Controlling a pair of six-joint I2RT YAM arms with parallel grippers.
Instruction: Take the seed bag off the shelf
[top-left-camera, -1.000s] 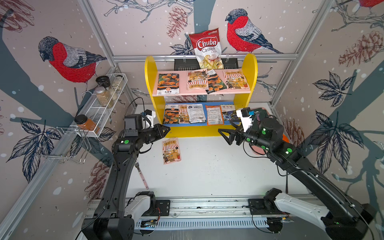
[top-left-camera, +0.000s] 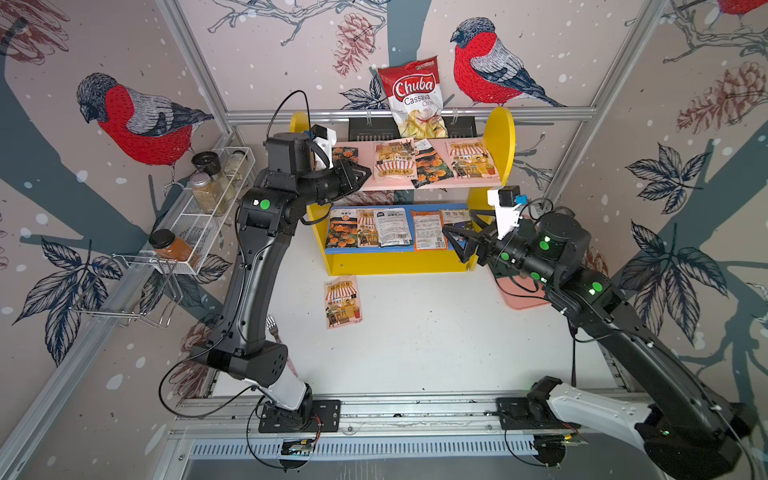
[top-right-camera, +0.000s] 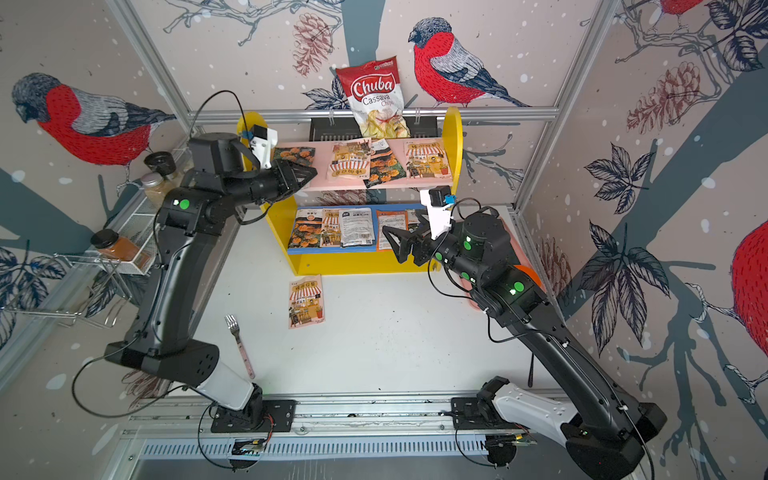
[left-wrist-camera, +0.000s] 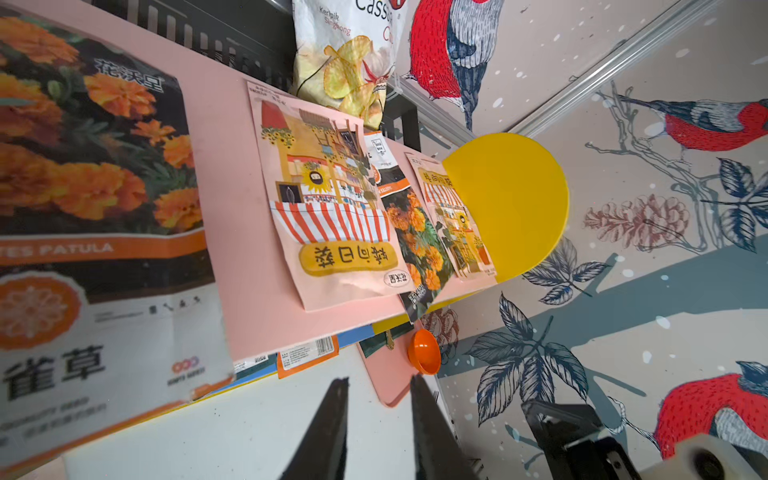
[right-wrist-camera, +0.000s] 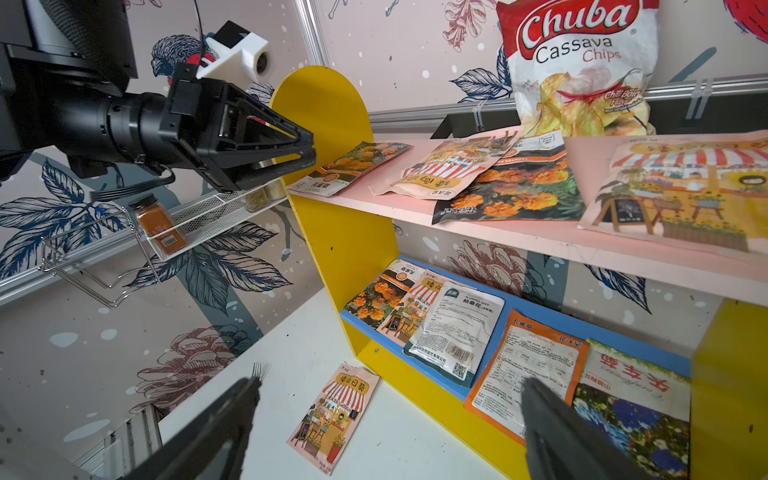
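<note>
Several flat seed bags lie on the pink upper shelf (left-wrist-camera: 248, 304), among them a marigold bag (left-wrist-camera: 104, 216), a striped-awning bag (left-wrist-camera: 340, 208), another marigold bag (left-wrist-camera: 420, 248) and a second awning bag (left-wrist-camera: 454, 216). My left gripper (top-left-camera: 366, 174) is at the shelf's left part, over the leftmost marigold bag and partly hiding it in the top left view. Its fingers (right-wrist-camera: 272, 170) are apart with nothing between them. Off the lower shelf's right front, my right gripper (top-left-camera: 453, 242) stands open and empty.
More seed bags (top-left-camera: 392, 227) rest on the blue lower shelf. An awning bag (top-left-camera: 343, 301) lies on the white table, with a fork (top-right-camera: 240, 344) to its left. Yellow side panels (top-left-camera: 500, 144) flank the shelves; a chips bag (top-left-camera: 416, 96) stands behind. The central table is otherwise clear.
My left gripper has risen from below the lower shelf to the upper shelf's left end, moving a little right. The right gripper has shifted slightly. The seed bags look unmoved.
</note>
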